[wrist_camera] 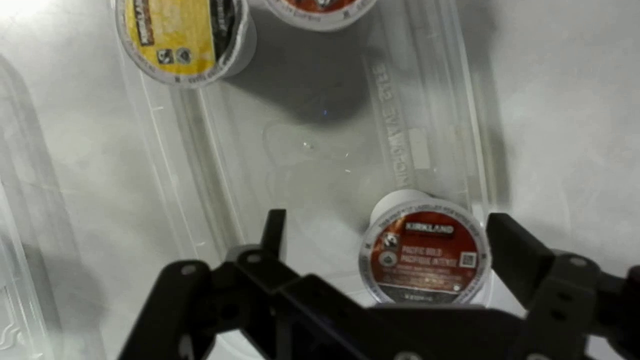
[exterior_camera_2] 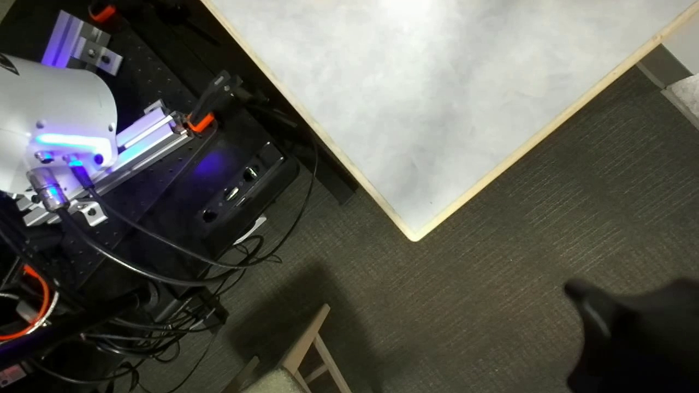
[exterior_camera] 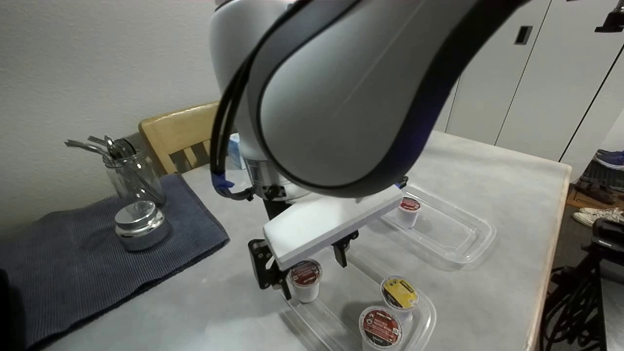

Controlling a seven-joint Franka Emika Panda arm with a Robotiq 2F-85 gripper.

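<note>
My gripper [exterior_camera: 314, 271] hangs open over one end of a clear plastic tray [exterior_camera: 431, 316]. Below and between its fingers stands a white coffee pod [wrist_camera: 426, 255] with a dark red lid. In the wrist view this pod lies close beside the right finger [wrist_camera: 517, 255], while a wide gap separates it from the left finger [wrist_camera: 274, 234]; whether the right one touches it I cannot tell. At the tray's other end are a yellow-lidded pod [exterior_camera: 400, 293] and another red-lidded pod [exterior_camera: 380, 327]. The gripper body hides the near pod's lower edge in the wrist view.
A second clear tray [exterior_camera: 486, 239], with a red-lidded pod [exterior_camera: 408, 211] in it, lies behind the first. To the left, a metal tin [exterior_camera: 140, 227] and a glass jar [exterior_camera: 133, 178] of cutlery stand on a blue mat [exterior_camera: 64, 263]. The table's right side is bare.
</note>
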